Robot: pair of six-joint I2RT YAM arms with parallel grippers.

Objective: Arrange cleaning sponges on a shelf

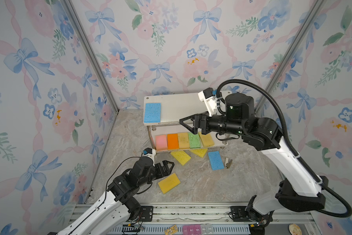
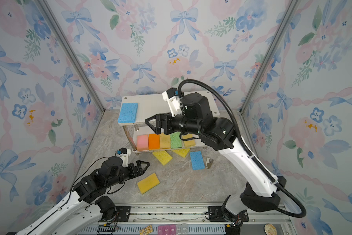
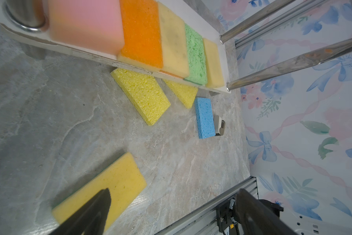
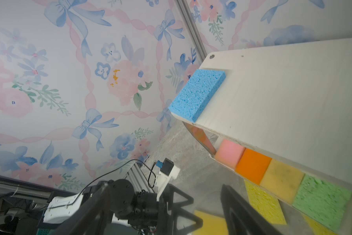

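Note:
A blue sponge (image 1: 152, 112) rests at the left front of the upper shelf (image 4: 281, 98). The lower shelf holds pink (image 3: 85, 23), orange (image 3: 140, 33), beige, green (image 3: 195, 54) and tan sponges. On the floor lie two textured yellow sponges (image 3: 140, 96), a smooth yellow one (image 1: 169, 183) and another blue one (image 1: 216, 160). My right gripper (image 1: 189, 123) is raised before the upper shelf, open, empty, right of its blue sponge. My left gripper (image 1: 166, 167) is open above the floor near the smooth yellow sponge, nothing between its fingers.
A small metal object (image 1: 228, 163) lies right of the floor's blue sponge. The upper shelf's middle and right are bare, partly hidden by my right arm in the top views. Floral walls surround the workspace; floor is clear at left and right.

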